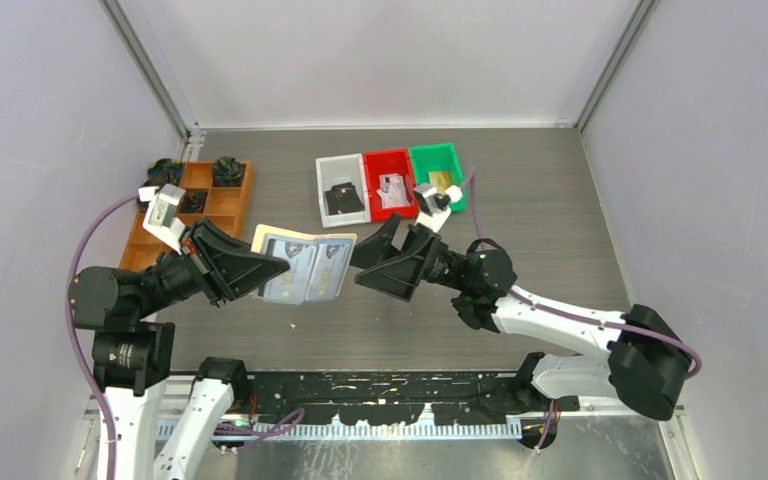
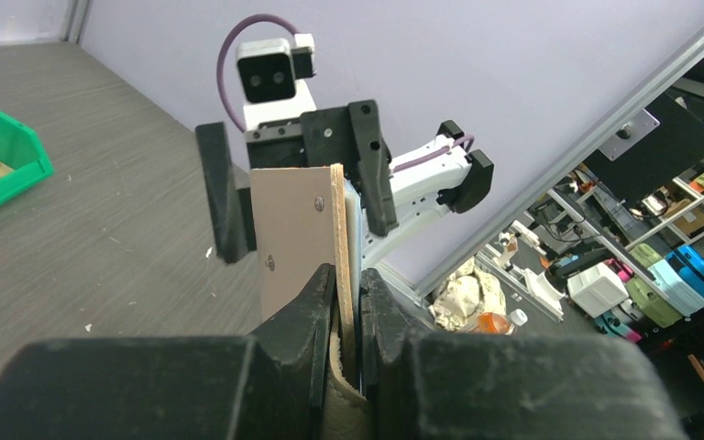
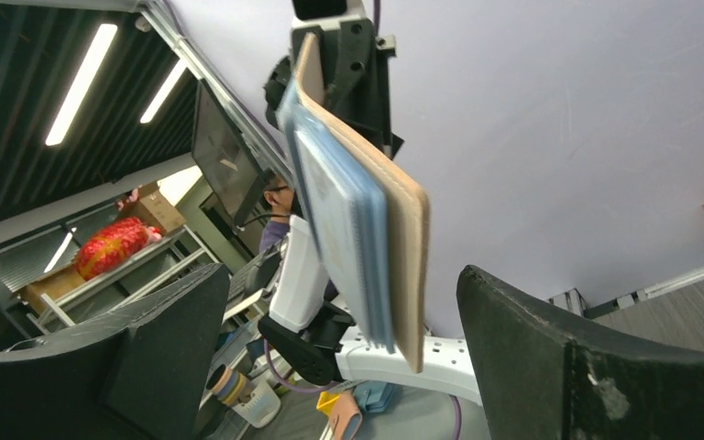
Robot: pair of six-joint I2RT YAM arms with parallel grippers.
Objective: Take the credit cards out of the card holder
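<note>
An opened card holder (image 1: 303, 262), tan-covered with pale blue card sleeves and cards in them, is held upright at its left end by my left gripper (image 1: 272, 268), which is shut on it. In the left wrist view the holder's tan cover (image 2: 289, 229) rises from between the shut fingers. My right gripper (image 1: 375, 262) stands open just right of the holder's free end; in the right wrist view that end, with the layered sleeves (image 3: 339, 220), lies in the space between its fingers, apart from them.
White (image 1: 330, 165), red (image 1: 385, 158) and green (image 1: 430, 155) bins stand at the back, each with items inside. An orange compartment box (image 1: 225, 210) stands at the left behind the left arm. The table's middle is clear.
</note>
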